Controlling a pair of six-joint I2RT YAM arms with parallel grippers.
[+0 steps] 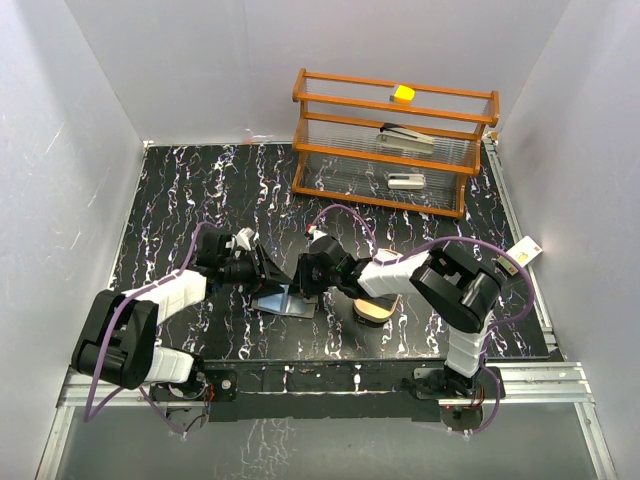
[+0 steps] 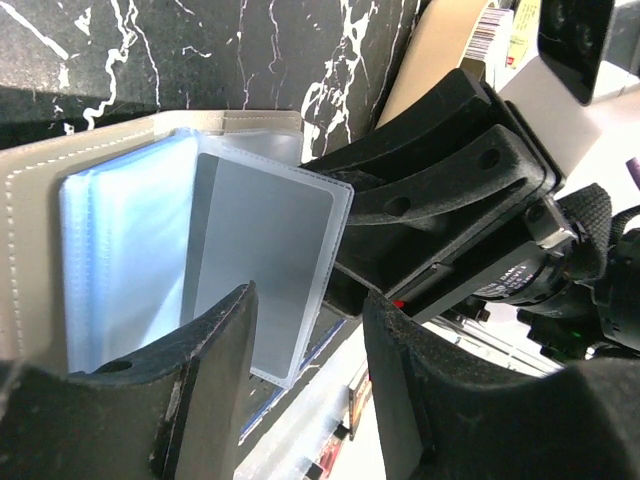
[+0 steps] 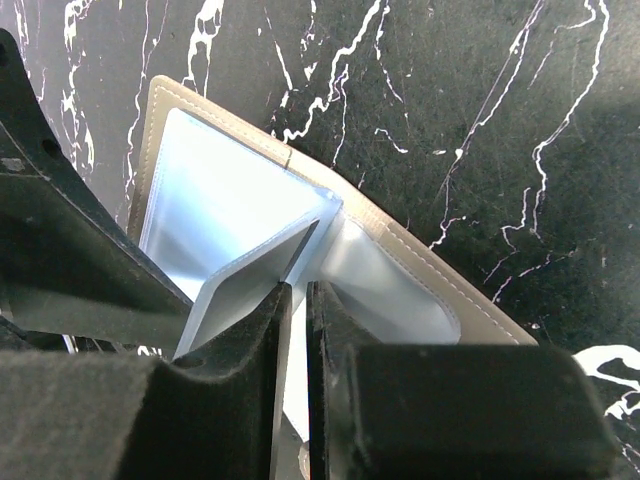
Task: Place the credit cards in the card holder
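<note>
The card holder [image 1: 275, 305] lies open on the black marble table, with pale blue and clear sleeves and tan stitched edges; in the left wrist view a grey plastic sleeve [image 2: 260, 250] is lifted. My left gripper stands open above it, nothing visible between its fingers. My right gripper is at the holder from the right, its fingertips close together beside the lifted sleeve; whether the sleeve is between them is unclear. I cannot make out separate credit cards.
A tan container [image 1: 372, 313] is partly under my right arm. A wooden rack [image 1: 380, 205] with staplers and a yellow block stands at the back right. A small box [image 1: 520, 255] is at the right edge. The table's left rear is clear.
</note>
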